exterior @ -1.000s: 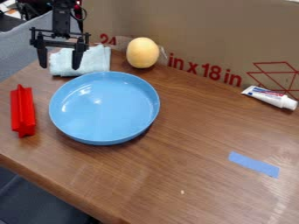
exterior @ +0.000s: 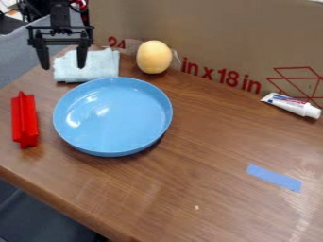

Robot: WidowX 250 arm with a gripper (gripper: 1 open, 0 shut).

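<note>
My black gripper [exterior: 63, 59] hangs at the top left, open, its two fingers pointing down over a folded light-blue cloth [exterior: 97, 66]. Nothing is visibly held between the fingers. A blue plate [exterior: 113, 118] sits below the cloth on the wooden table. Left of the plate lies a red elongated object [exterior: 25, 118]. A pale yellow egg-shaped object [exterior: 154, 57] stands behind the plate, right of the cloth.
A toothpaste tube [exterior: 290, 104] lies at the right near a cardboard box [exterior: 228, 33] along the back. A blue tape strip [exterior: 274, 178] is on the table at lower right. The table's middle right is clear.
The gripper has shifted slightly upward and left over the past second. The objects on the table look unchanged.
</note>
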